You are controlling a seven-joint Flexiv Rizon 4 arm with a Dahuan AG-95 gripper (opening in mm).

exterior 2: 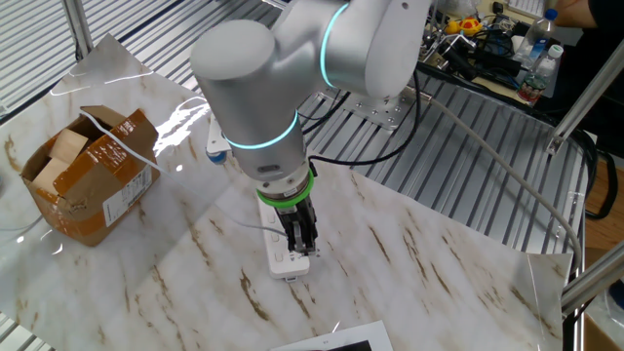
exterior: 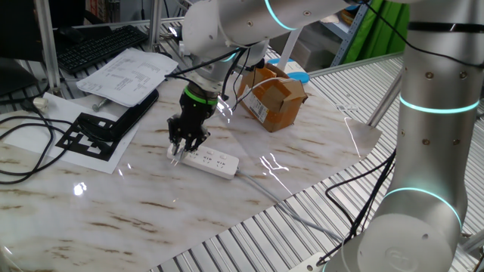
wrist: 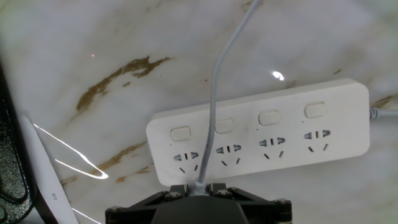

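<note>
A white power strip (wrist: 258, 134) lies on the marbled table, with several sockets and a row of switches facing up. My gripper is over the strip's end away from its own cord, at the lower edge of the nearest sockets. A thin grey cable (wrist: 214, 93) runs down across the strip to between my fingers, which look shut on its end. The fingers and palm hide whatever plug is there. In the first exterior view my gripper (exterior: 180, 156) points down at the strip (exterior: 215, 162); whether anything touches a socket cannot be told.
An open cardboard box (exterior 2: 93, 175) stands on the table, with the pale cable passing over it. Papers (exterior: 125, 75), a printed marker sheet (exterior: 91, 140) and a black cable (exterior: 30, 147) lie on the far side. Bare tabletop (exterior: 98, 219) stretches in front of the strip.
</note>
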